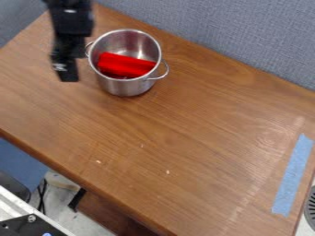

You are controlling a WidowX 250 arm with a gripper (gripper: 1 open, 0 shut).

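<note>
A silver metal pot point(131, 85) with two side handles stands on the wooden table point(172, 157) in the upper middle. A red cylinder point(123, 66) lies inside it. My dark gripper point(65, 63) is motion-blurred, left of the pot and apart from it; whether it is open or shut cannot be told.
A strip of blue tape point(290, 175) lies at the table's right edge. The middle and lower part of the table are clear. Cables show beyond the lower left edge, and a grey padded wall point(246, 32) rises at the back.
</note>
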